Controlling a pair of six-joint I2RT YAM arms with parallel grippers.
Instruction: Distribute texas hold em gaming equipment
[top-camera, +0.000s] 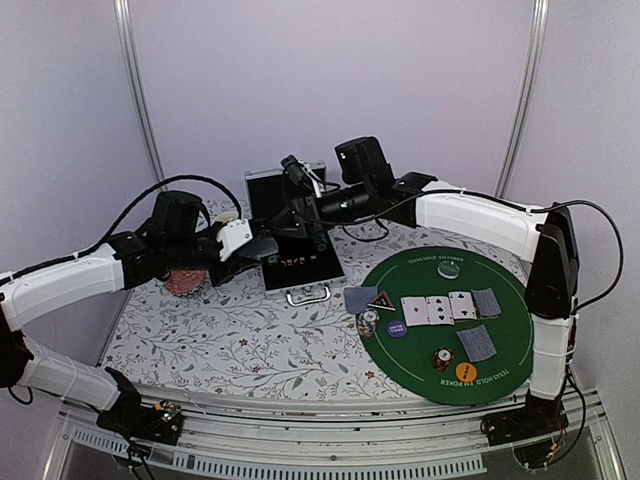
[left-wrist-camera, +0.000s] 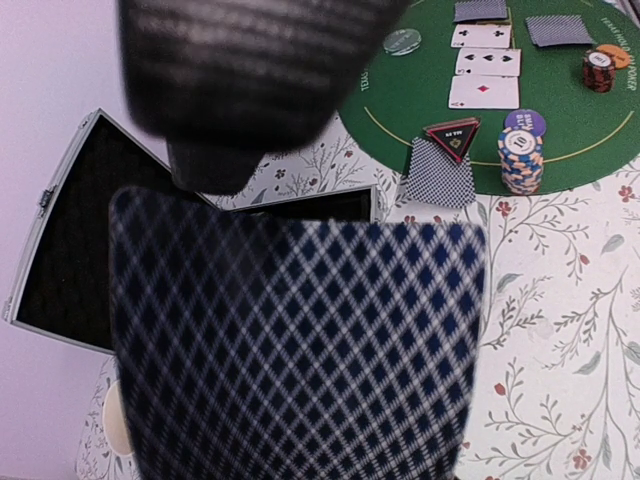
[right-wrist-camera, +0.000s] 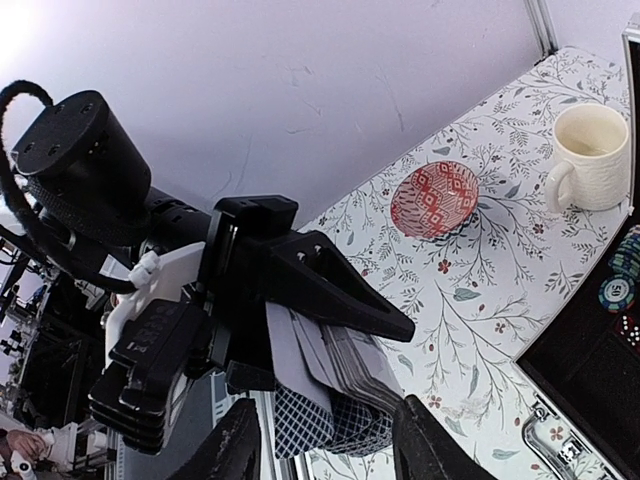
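My left gripper (top-camera: 250, 250) is shut on a stack of blue checked cards (left-wrist-camera: 300, 350), held above the open case (top-camera: 305, 270). In the right wrist view the cards (right-wrist-camera: 330, 380) show between its fingers, edges slightly fanned. My right gripper hangs beside those cards with its fingers apart. On the green felt (top-camera: 420, 280) lie three face-up cards (top-camera: 440, 310), face-down cards (top-camera: 475, 342), chip stacks (left-wrist-camera: 520, 160), a red-edged triangle (left-wrist-camera: 452, 136), a purple disc (top-camera: 397, 328) and an orange disc (top-camera: 466, 372).
A cream mug (right-wrist-camera: 590, 160) and red patterned bowl (right-wrist-camera: 435, 200) stand at the back left. The case's lid stands upright behind it. The front-middle of the floral table is clear.
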